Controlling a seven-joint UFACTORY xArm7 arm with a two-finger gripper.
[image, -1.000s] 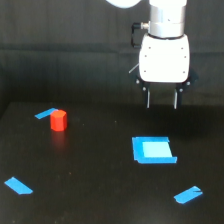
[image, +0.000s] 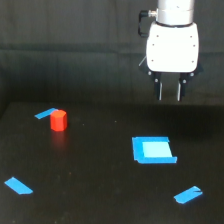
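Note:
A small red block (image: 58, 121) stands upright on the dark table at the left in the camera view. At the right, a light blue square (image: 157, 149) framed by blue tape (image: 140, 158) lies bare on the table. My gripper (image: 169, 96) hangs high above and behind that square, far to the right of the block. Its two thin fingers (image: 159, 90) point down and stand apart, open, with nothing visible between them.
Strips of blue tape lie on the table: one behind the block (image: 45, 113), one at the front left (image: 18, 186) and one at the front right (image: 188, 195). Between the block and the square the table is clear. A dark wall or curtain (image: 70, 60) closes off the back.
My gripper has shifted to the right and slightly up in the view, and it appears a little larger. The block and the tape have not moved.

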